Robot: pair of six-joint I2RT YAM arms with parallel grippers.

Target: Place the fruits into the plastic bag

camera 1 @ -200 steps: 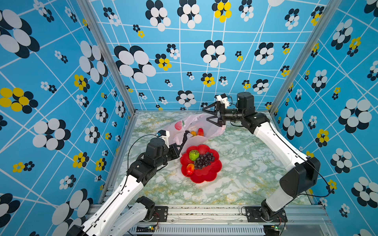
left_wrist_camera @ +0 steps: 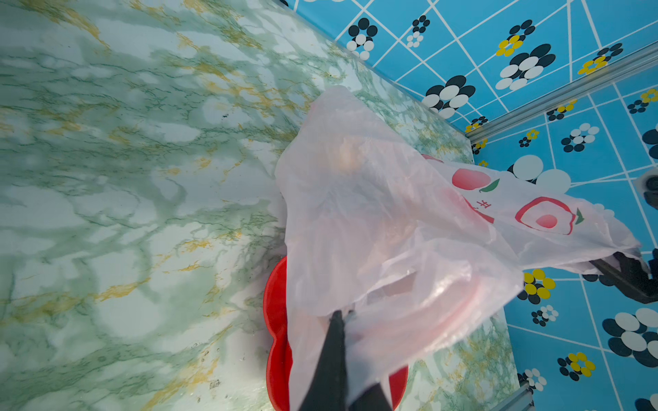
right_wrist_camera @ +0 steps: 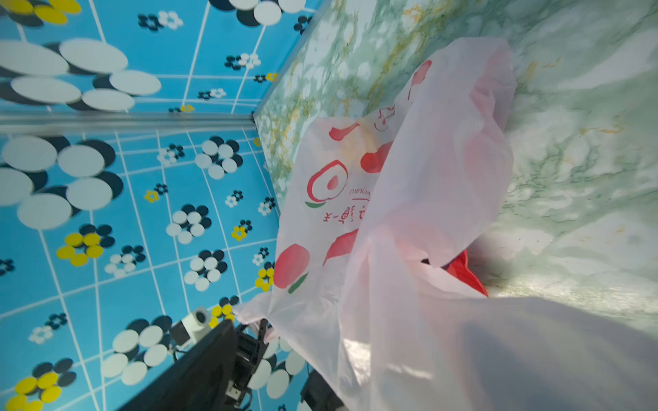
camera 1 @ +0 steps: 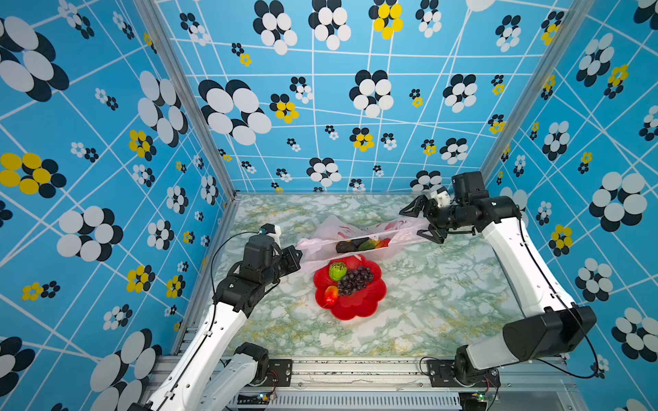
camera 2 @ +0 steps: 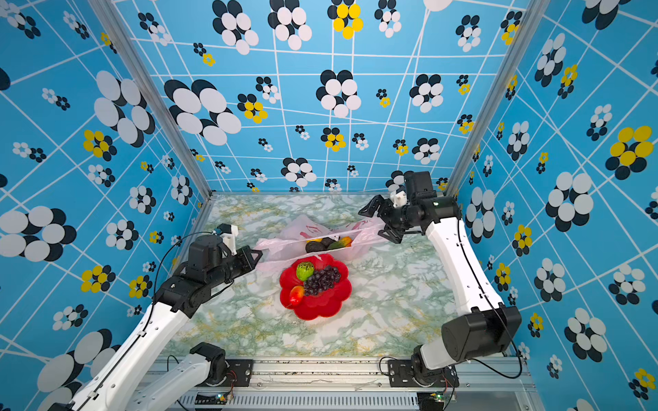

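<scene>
The white plastic bag (camera 1: 322, 258), with red prints, is stretched mouth-open between my two grippers. My left gripper (camera 1: 297, 256) is shut on its left rim; the film runs up to the left fingers (left_wrist_camera: 333, 356) in the left wrist view. At the right end, my right gripper (camera 1: 414, 222) stands open, the film drawn up to it; the bag hides much of the contact. Through the mouth show a dark fruit (camera 1: 344, 246), a green-orange fruit (camera 1: 368, 244) and something red. A green fruit (camera 1: 337, 271), dark grapes (camera 1: 355, 280) and a red-orange fruit (camera 1: 331, 296) rest on the red plate (camera 1: 364, 304).
The scalloped plate lies directly in front of the bag, and the bag's near side comes close to its back edge. Bare marble-patterned table (camera 1: 438, 294) spreads to the right of the plate. A blue patterned wall (camera 1: 384, 157) closes off the back.
My right gripper has moved right and lower, the bag's right side following it. The left gripper has shifted left and now looks shut. The bag's mouth has gone from bunched to stretched wide.
</scene>
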